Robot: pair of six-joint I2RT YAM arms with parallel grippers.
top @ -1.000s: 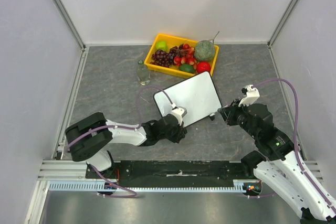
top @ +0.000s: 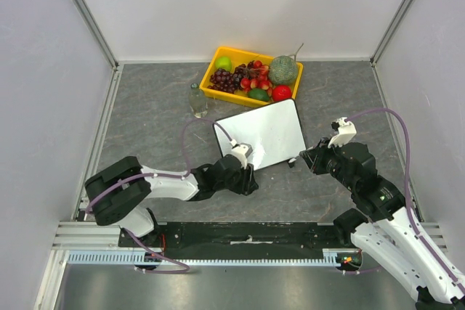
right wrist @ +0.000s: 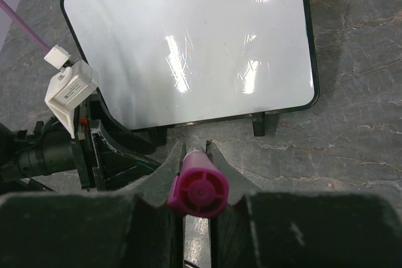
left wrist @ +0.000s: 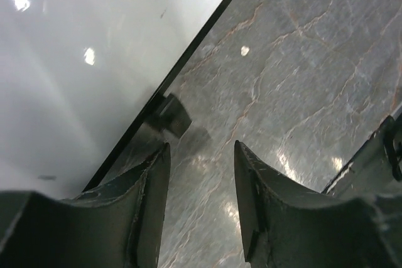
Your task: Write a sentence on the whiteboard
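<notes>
The white whiteboard (top: 272, 132) with a dark rim lies slightly tilted on the grey table, its surface showing glare and no writing that I can make out. My left gripper stands part open below the board's near edge, with nothing between its fingers. Close ahead of them is a small dark foot (left wrist: 171, 116) under the rim. To the right of the board, my right gripper is shut on a marker with a pink end (right wrist: 201, 186). The marker's tip is hidden in the right wrist view.
A yellow basket (top: 212, 94) of fruit stands behind the board. Left of it is a clear bottle (top: 197, 101). Bare table (top: 149, 128) spreads on the left, and the strip in front of the board is free apart from my left gripper.
My left gripper has opened and moved slightly up and toward the far side. The whiteboard has shifted a little, its left end now lying farther back. The right arm has hardly moved.
</notes>
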